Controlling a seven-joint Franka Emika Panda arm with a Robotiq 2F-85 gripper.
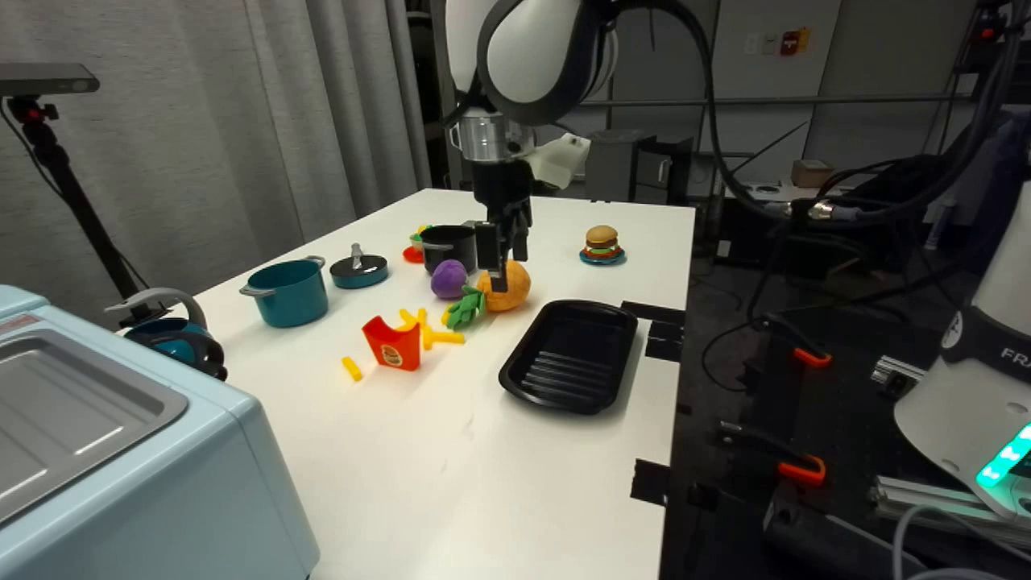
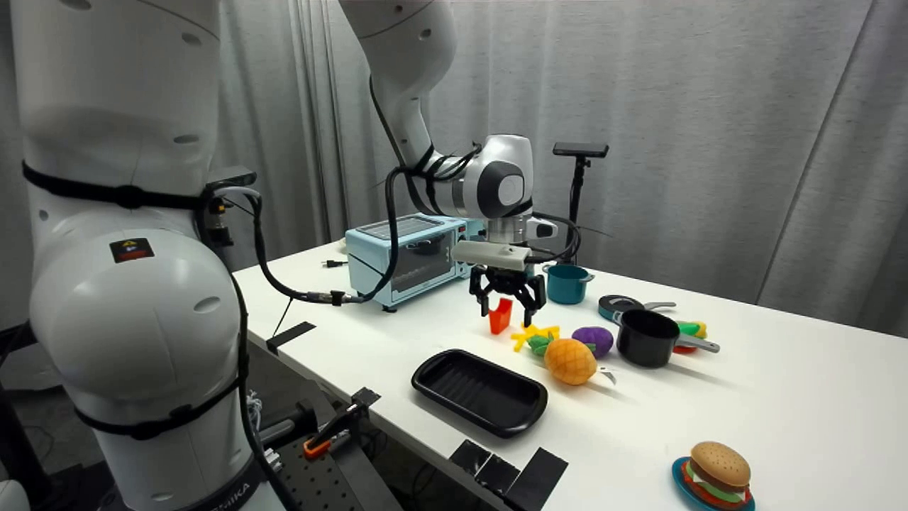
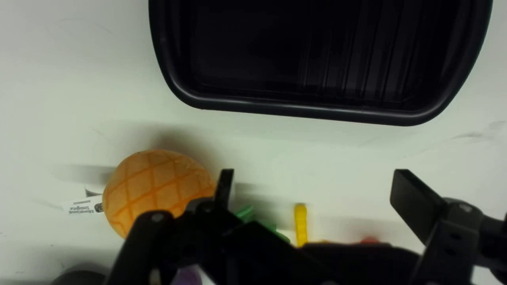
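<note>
My gripper (image 1: pixel 509 267) hangs over the table, fingers wide apart and nothing between them. An orange toy pineapple (image 3: pixel 154 187) with green leaves lies on its side; in the wrist view one finger (image 3: pixel 224 187) overlaps its right edge. Bare table and a yellow fry (image 3: pixel 300 223) show between the fingers. A black ribbed tray (image 2: pixel 481 393) rests empty near the table edge. The red fries carton (image 1: pixel 394 345) stands beside scattered yellow fries (image 1: pixel 445 337). Behind the pineapple sits a purple toy vegetable (image 2: pixel 593 341), mostly hidden by the gripper in the wrist view.
A black pot (image 2: pixel 648 338), a teal pot (image 1: pixel 291 294) and a frying pan (image 1: pixel 358 271) stand along the far side. A toy burger (image 2: pixel 719 470) sits on a blue plate. The light-blue toaster oven (image 2: pixel 410 257) occupies one end. White table around the tray is clear.
</note>
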